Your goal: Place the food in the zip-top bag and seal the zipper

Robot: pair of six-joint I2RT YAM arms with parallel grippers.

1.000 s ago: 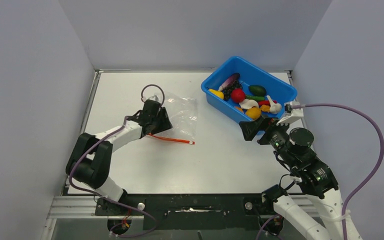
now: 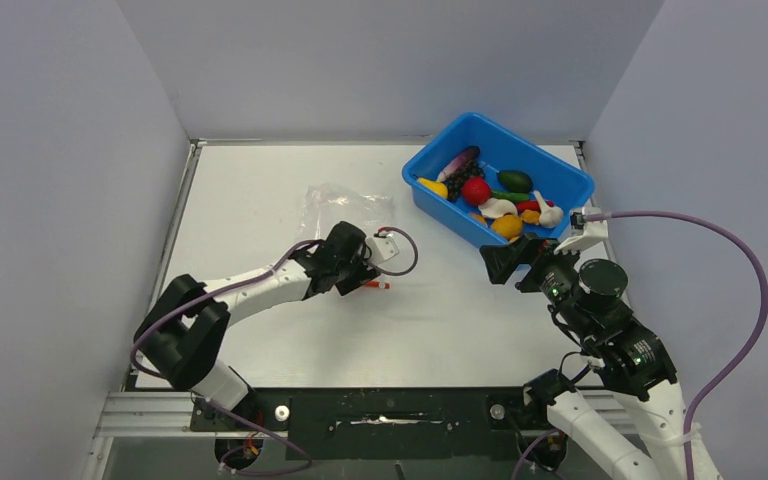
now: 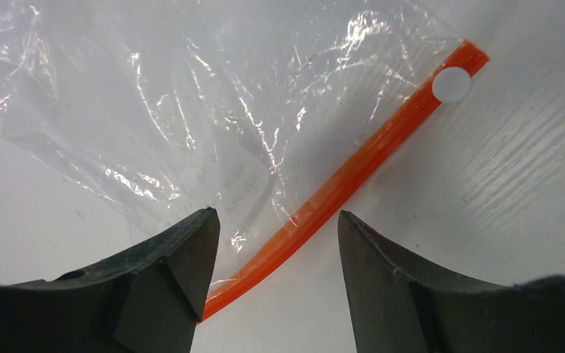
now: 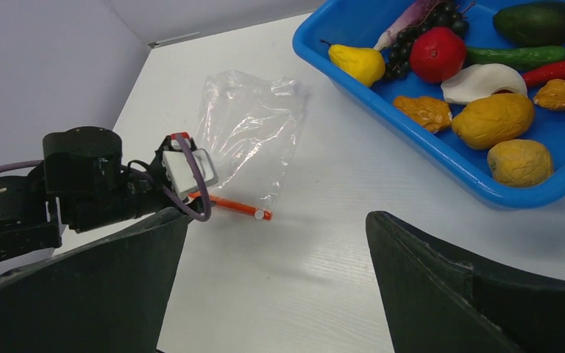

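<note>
A clear plastic zip bag [image 3: 169,95] lies flat on the white table, with nothing seen inside it. Along its near edge runs an orange zipper strip [image 3: 353,173] carrying a round white slider [image 3: 452,84] close to one end. Over that strip is my left gripper, its fingers part open; the strip passes below the gap and neither finger is seen gripping it. In the top view the left arm covers much of the strip. My right gripper hangs open and empty, in front of the blue bin [image 2: 550,170] of toy food.
Inside the bin are a red tomato [image 4: 438,55], a yellow pear [image 4: 357,64], a cucumber [image 4: 515,57], potatoes [image 4: 493,120] and several other pieces. Bare table [image 2: 440,320] lies between the bag and the right arm.
My left gripper has swung rightward along the zipper strip and its wrist has turned, bringing it nearer the white slider end. Bag, bin and right arm look unmoved.
</note>
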